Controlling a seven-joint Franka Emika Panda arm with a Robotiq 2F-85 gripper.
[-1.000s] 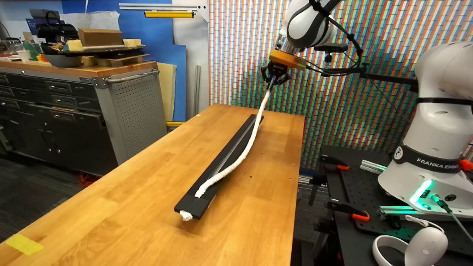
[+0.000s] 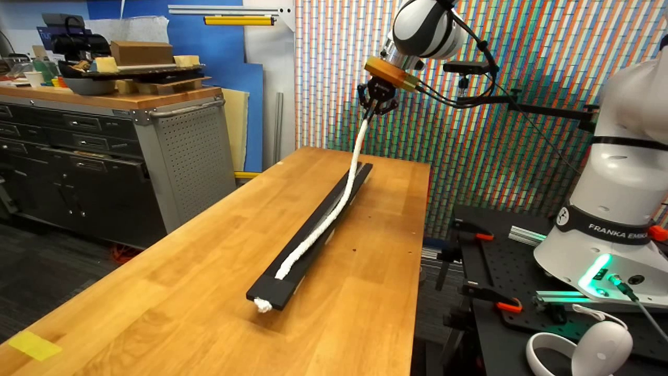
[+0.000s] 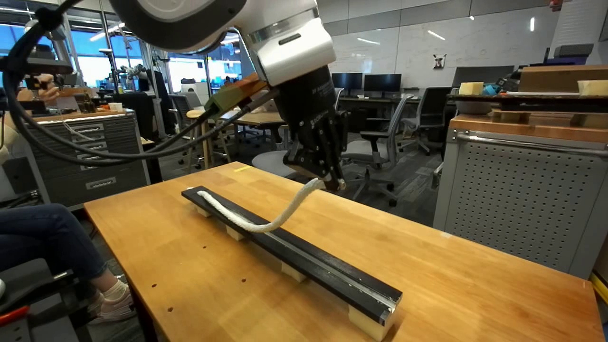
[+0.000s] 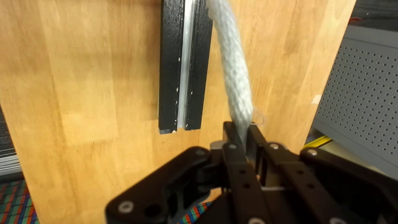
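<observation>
A white braided rope (image 2: 357,156) comes up out of a long black channel (image 2: 263,289) near its front end, where a short tuft pokes out. My gripper is shut on the rope's upper end, high over the table. In the wrist view the rope runs away from my fingertips, to the right of the channel's bare end. Exterior view 2 has the rope (image 3: 285,213) lying along the far part of the channel, then curving upward to my gripper (image 3: 333,183). The far part of the channel's pale groove (image 3: 347,279) is otherwise empty.
The channel rests on small wooden blocks (image 3: 293,271) above the wooden table (image 2: 206,263), which is otherwise clear. A grey perforated cabinet (image 4: 360,93) stands beyond the table's edge. A strip of yellow tape (image 2: 34,344) marks the front left.
My gripper has moved left and slightly up, still with the rope's end. The rope has shifted left and now follows the channel more closely, where before it bowed to the right.
</observation>
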